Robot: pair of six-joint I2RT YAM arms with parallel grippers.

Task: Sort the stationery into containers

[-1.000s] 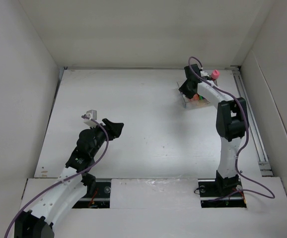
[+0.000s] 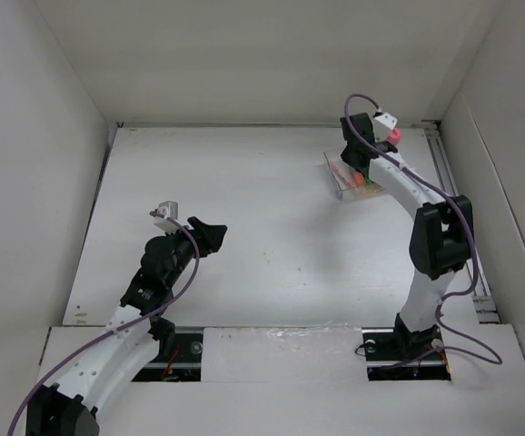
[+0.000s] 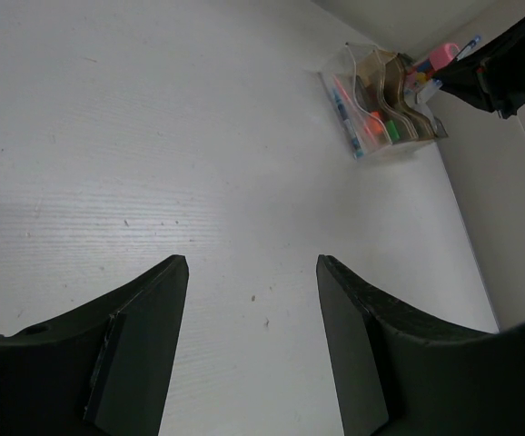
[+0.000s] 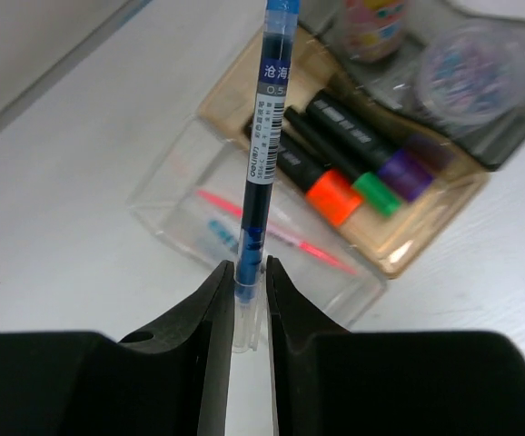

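Observation:
My right gripper is shut on a dark blue pen point(image 4: 263, 136), held above the organizer point(image 2: 335, 182) at the back right. In the right wrist view, the clear front compartment point(image 4: 326, 300) holds a pink pen point(image 4: 321, 254) and a blue one. The middle tan compartment point(image 4: 399, 247) holds markers with orange point(image 4: 333, 196), green point(image 4: 376, 192) and purple point(image 4: 406, 173) caps. The dark rear compartment holds a round clear container point(image 4: 470, 73) and a colourful cylinder point(image 4: 371, 23). My left gripper stands open and empty over the bare table at the left.
The white table point(image 2: 244, 209) is clear across its middle and left. Walls enclose the back and both sides, with the organizer close to the back right corner.
The right arm has risen and shifted slightly to the right over the organizer. The left arm looks unchanged.

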